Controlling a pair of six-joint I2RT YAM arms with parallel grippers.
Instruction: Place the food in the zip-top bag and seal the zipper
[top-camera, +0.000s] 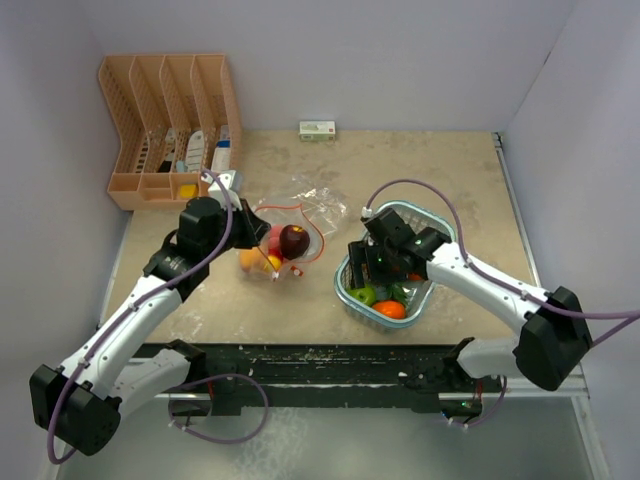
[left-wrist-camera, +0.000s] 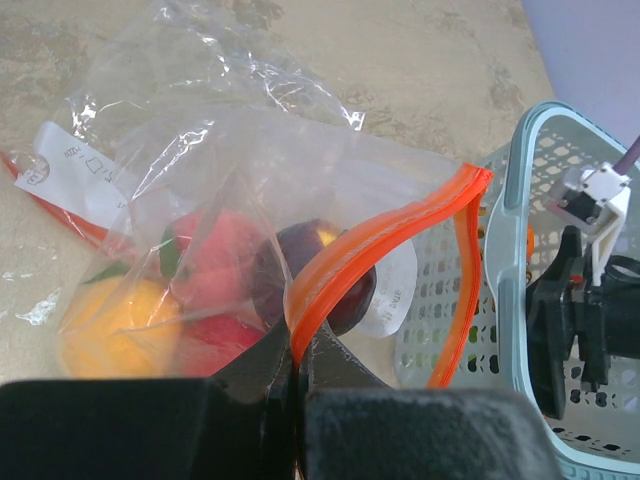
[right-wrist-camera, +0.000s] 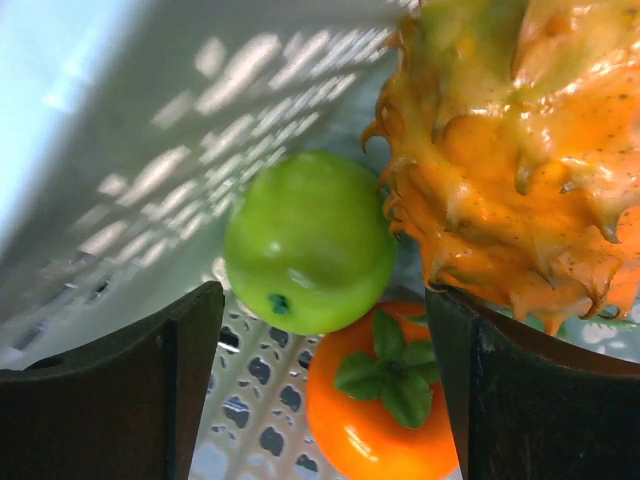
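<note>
A clear zip top bag (left-wrist-camera: 250, 150) stands with its orange zipper edge (left-wrist-camera: 390, 235) spread into a loop. Inside it rest an orange-yellow fruit (left-wrist-camera: 120, 325), a red one (left-wrist-camera: 222, 258) and a dark purple one (top-camera: 294, 240). My left gripper is shut on the bag's rim near the zipper. Over the blue basket (top-camera: 350, 302), my right gripper is open. Ahead of its fingers lie a green apple (right-wrist-camera: 310, 240) and an orange persimmon (right-wrist-camera: 380, 390), with a spiky orange fruit (right-wrist-camera: 520, 160) at the right. Nothing sits between those fingers.
A peach-coloured divided rack (top-camera: 170, 120) with tools stands at the back left. A small box (top-camera: 317, 130) lies against the back wall. Table space in front of the bag is clear.
</note>
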